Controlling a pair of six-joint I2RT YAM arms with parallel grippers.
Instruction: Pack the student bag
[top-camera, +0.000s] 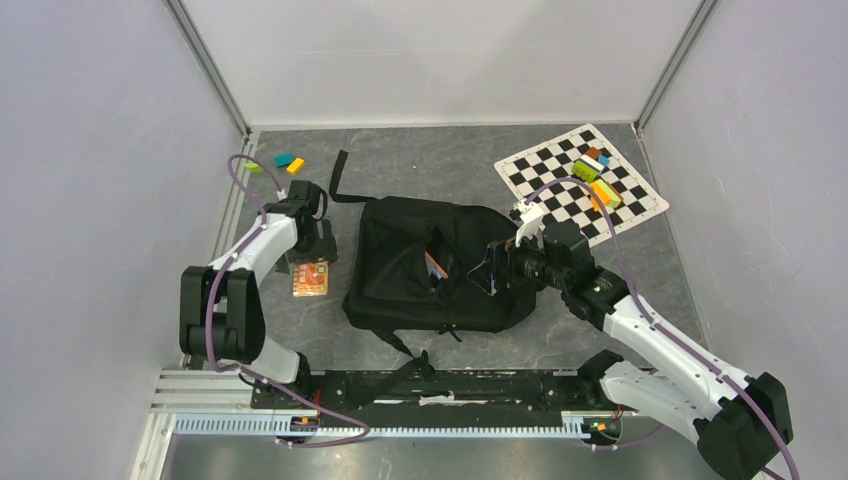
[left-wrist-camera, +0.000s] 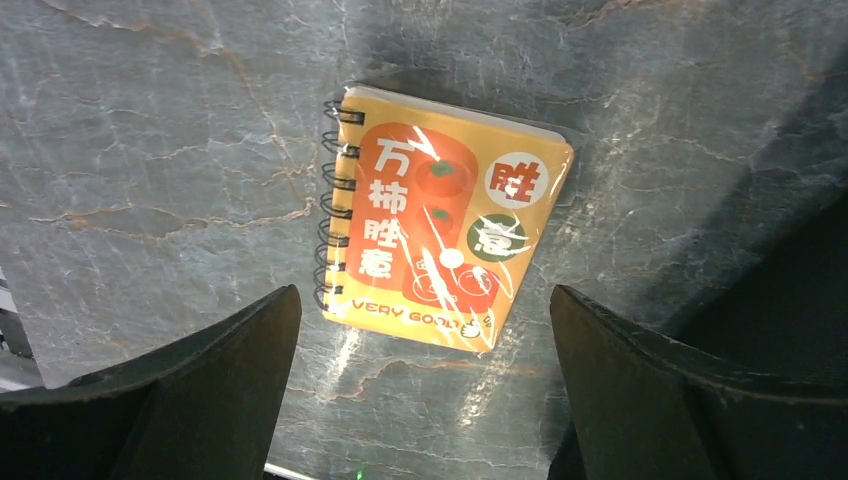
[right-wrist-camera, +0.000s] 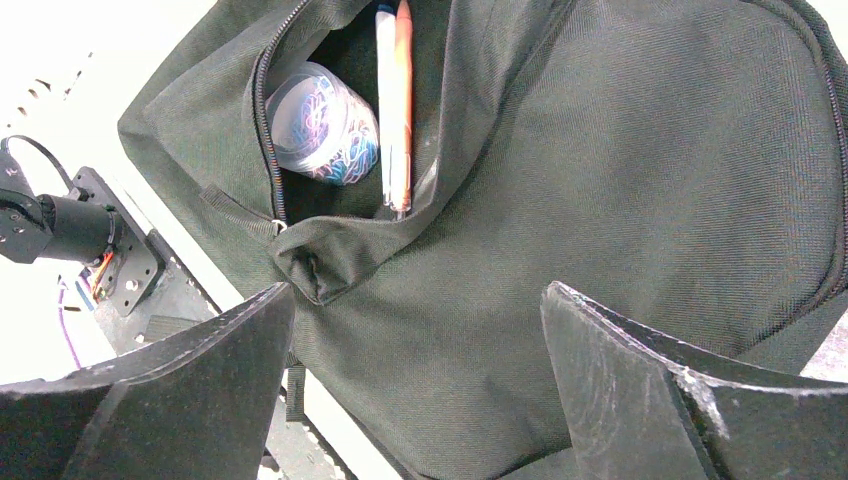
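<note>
The black bag (top-camera: 400, 290) lies flat in the middle of the table, its zipped pocket gaping. Inside that pocket, in the right wrist view, are a clear tub of colourful clips (right-wrist-camera: 325, 125), an orange pen (right-wrist-camera: 402, 110) and a whitish pen (right-wrist-camera: 385, 70). Left of the bag a spiral notebook (left-wrist-camera: 430, 220) with an orange cover (top-camera: 310, 279) rests on the table. My left gripper is above the notebook, open, with its fingers apart and gripping nothing. Over the bag's right part, my right gripper stays open and empty.
A checkered board (top-camera: 540, 165) lies at the back right with several coloured blocks on it. Small blocks, one teal (top-camera: 283, 160) and one yellow (top-camera: 295, 165), sit at the back left. A bag strap (top-camera: 339, 175) reaches toward the back. The table is clear behind the bag.
</note>
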